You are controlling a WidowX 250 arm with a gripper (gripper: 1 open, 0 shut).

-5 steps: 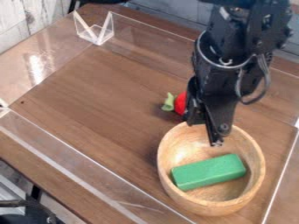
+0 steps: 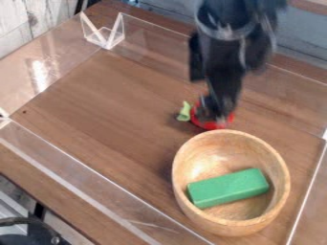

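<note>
The black robot gripper (image 2: 220, 100) is motion-blurred at the top centre-right, its lower end over a red object (image 2: 212, 121) with a green top (image 2: 185, 111), which it partly hides. Whether the fingers touch that object cannot be told. Below it stands a wooden bowl (image 2: 192, 155) holding a green block (image 2: 228, 189).
A clear acrylic holder (image 2: 102, 33) sits at the back left. The left and middle of the wooden surface (image 2: 102, 115) are bare, bordered by transparent strips along the edges.
The gripper has moved up and back from above the bowl toward the red object, uncovering more of the bowl. The bowl and block look unmoved.
</note>
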